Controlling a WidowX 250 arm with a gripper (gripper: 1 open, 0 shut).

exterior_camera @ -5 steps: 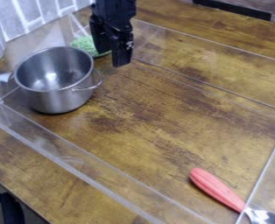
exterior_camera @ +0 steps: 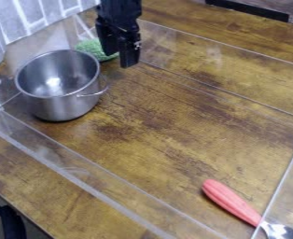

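My black gripper (exterior_camera: 119, 49) hangs at the top centre of the camera view, above and just behind the right rim of a steel pot (exterior_camera: 61, 101). Its fingers are small and dark, and I cannot tell whether they are open or shut. A green cloth-like item (exterior_camera: 90, 47) lies behind the gripper, partly hidden by it. The pot stands on the wooden table (exterior_camera: 187, 121) at the left and looks empty.
A utensil with a red handle (exterior_camera: 230, 199) and a metal head lies at the front right. Clear panels or edges run along the sides of the table. The middle and back right of the table are clear.
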